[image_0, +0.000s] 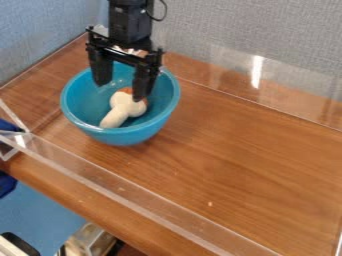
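My black gripper (126, 68) is open above the blue bowl (156, 120), its two fingers reaching down into the bowl on either side. A pale, mushroom-like object with an orange-brown patch (120, 109) lies in the bowl below the gripper, partly hidden at its upper end. I cannot tell whether the fingers touch it.
The wooden table (241, 180) is clear to the right, with a clear barrier along the back. Clear plastic edging and a dark blue item sit at the left edge, beside a lower blue surface.
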